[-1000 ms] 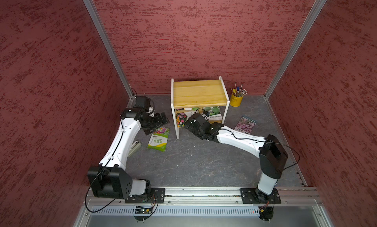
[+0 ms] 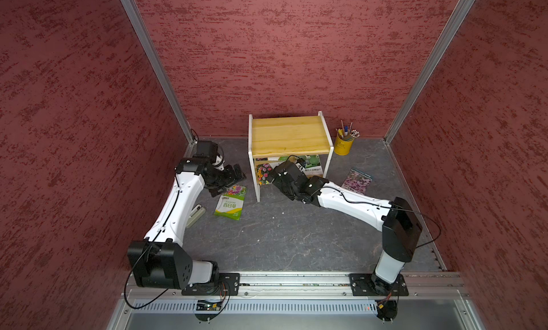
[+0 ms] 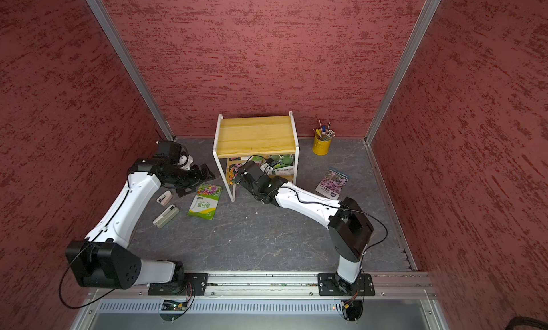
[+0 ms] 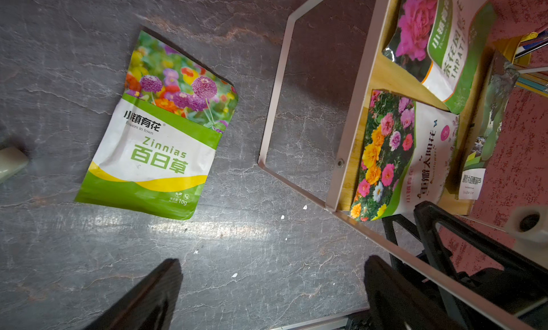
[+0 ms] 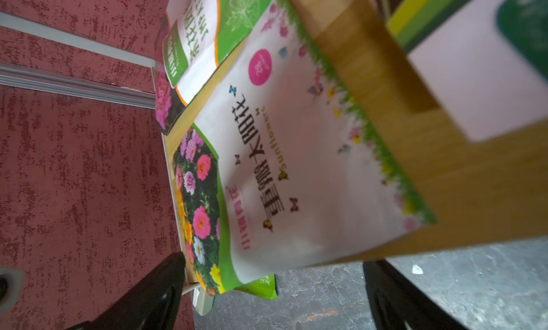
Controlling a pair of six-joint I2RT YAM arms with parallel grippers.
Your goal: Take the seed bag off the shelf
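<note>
Leaning on the lower shelf board is a white sunflower seed bag with bright flowers along one end. My right gripper is open at the shelf front, its fingers spread wide on either side of the bag's near end. How far that end reaches between them I cannot tell. A pink-flowered bag and a narrow dark bag share the board. To the left, a Zinnias bag lies flat on the table. Above the table hangs my left gripper, open and empty.
The shelf has a wooden top and white side frames close to my right gripper. Right of it are a yellow pen pot and a flat flowered bag. A pale stapler-like object lies at left. The front middle table is clear.
The right arm's elbow has shifted slightly to the right, and its gripper has moved a little at the shelf front. My left arm and the bags look unmoved.
</note>
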